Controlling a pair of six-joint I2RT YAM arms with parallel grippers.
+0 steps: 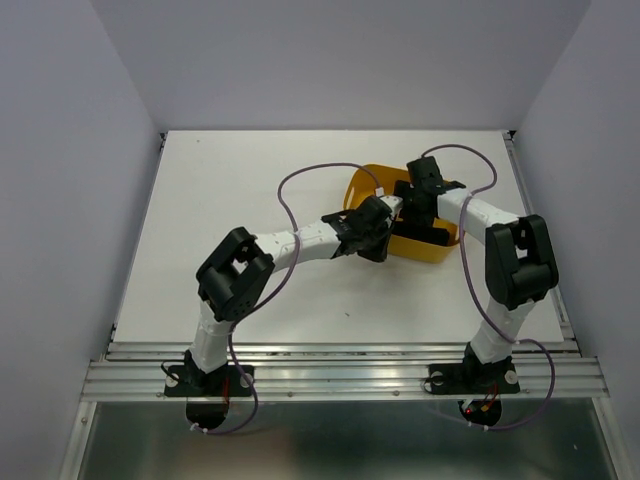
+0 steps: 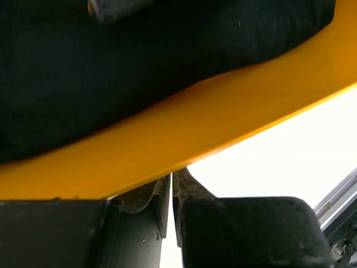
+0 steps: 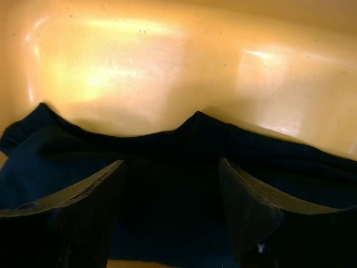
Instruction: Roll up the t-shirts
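Observation:
A yellow bin point(image 1: 425, 249) stands at the back right of the table, with dark folded cloth point(image 1: 433, 236) inside, apparently the shirts. At its front wall my left gripper is shut just outside the bin, fingertips close together there. My right gripper reaches down into the bin. Its fingers are apart, with dark blue cloth point(image 3: 167, 218) spread beneath and between them; no clear pinch shows. In the left wrist view, dark cloth point(image 2: 128, 61) lies along the inside of the wall, and my right gripper's fingertip point(image 2: 114, 8) rests above it.
The white table point(image 1: 230, 190) is bare to the left and in front of the bin. The bin's yellow floor point(image 3: 167, 72) shows bare beyond the cloth. Both arms crowd the bin, and their cables loop over it.

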